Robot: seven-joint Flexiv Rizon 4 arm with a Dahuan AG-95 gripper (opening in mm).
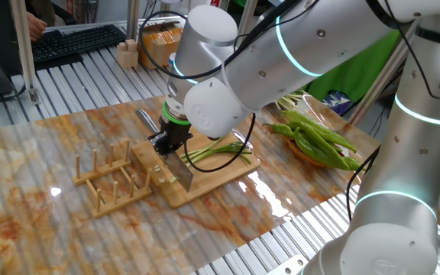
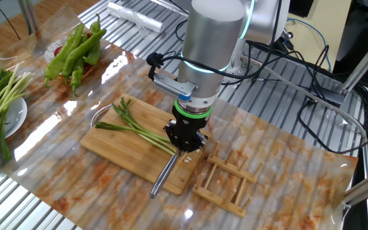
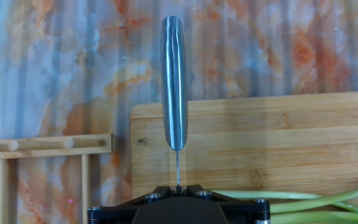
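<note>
My gripper (image 1: 171,145) is shut on a cleaver, gripping it where the blade meets the handle. The steel handle (image 3: 174,81) points away from the fingers in the wrist view, and the broad blade (image 1: 179,171) hangs down over the cutting board (image 1: 212,182) in exterior view 1. Green onion stalks (image 2: 130,125) lie along the board, their pale ends running toward the blade. Small pale cut pieces (image 2: 186,160) are scattered near the gripper. Whether the blade's edge touches the board or a stalk cannot be told.
A wooden peg rack (image 2: 225,185) stands close beside the board's end. Green peppers (image 2: 75,57) fill a basket, and more green onions (image 2: 2,105) lie on a white plate (image 2: 16,118) at the far side. The marbled tabletop (image 1: 29,229) is clear in front of the rack.
</note>
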